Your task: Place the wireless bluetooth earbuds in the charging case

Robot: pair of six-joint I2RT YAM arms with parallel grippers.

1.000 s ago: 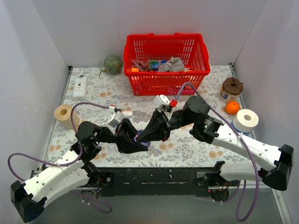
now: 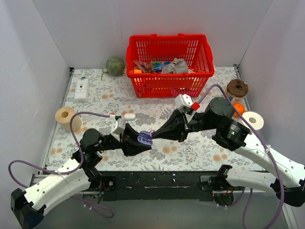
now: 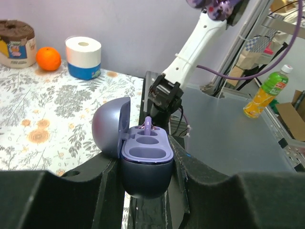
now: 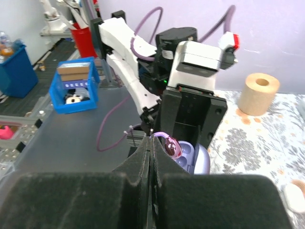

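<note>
The open purple charging case (image 3: 147, 164) is gripped between the fingers of my left gripper (image 2: 139, 144), its lid (image 3: 107, 128) raised on the left in the left wrist view. Two wells in its near part look empty. A thin purple earbud stem (image 3: 147, 125) stands up at the case's far end. From the right wrist view, an earbud (image 4: 172, 147) with a dark red body and purple hook is at the case. My right gripper is shut, its tips beside that hook; whether they touch it, I cannot tell. No body shows between them.
A red basket (image 2: 170, 88) holding several items stands at the back. A white oval object (image 2: 129, 116) lies just behind the left gripper. A paper roll (image 2: 252, 120), an orange (image 2: 238, 110) and a brown-lidded jar (image 2: 237, 89) are at the right. A floral-patterned cloth covers the tabletop around the arms.
My right gripper has drawn back to the right from the case, uncovering more of it. The left gripper and case have hardly moved.
</note>
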